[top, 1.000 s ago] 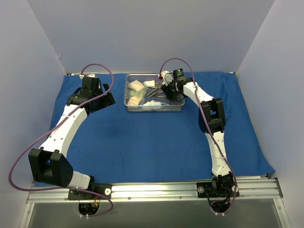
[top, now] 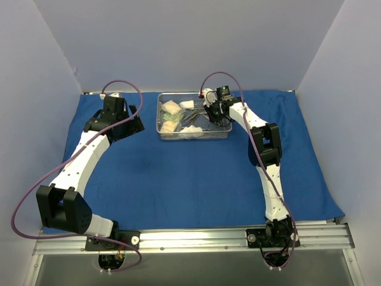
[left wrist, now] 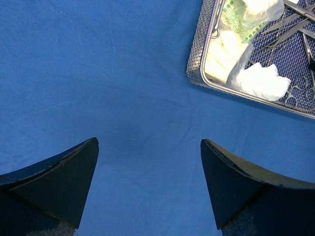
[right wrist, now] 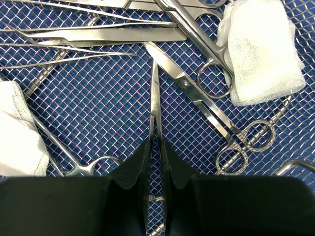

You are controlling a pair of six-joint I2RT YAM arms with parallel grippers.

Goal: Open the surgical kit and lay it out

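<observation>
The wire-mesh kit tray (top: 193,135) lies on the blue drape, holding gauze pads (right wrist: 260,51), packets (left wrist: 224,54), scissors (right wrist: 206,105) and forceps (right wrist: 108,34). My right gripper is down inside the tray and shut, its tips at the lower shanks of a slim straight instrument (right wrist: 155,93); whether that is held between them cannot be told from the picture. My left gripper stands open above the bare drape (left wrist: 123,108), left of the tray, with nothing between its fingers.
Walls stand at the back and both sides. The drape is clear in front of the tray and at both sides of it, apart from where the arms reach over. Purple cables arch over both arms.
My right gripper has shifted very slightly within the tray. The left arm has not moved.
</observation>
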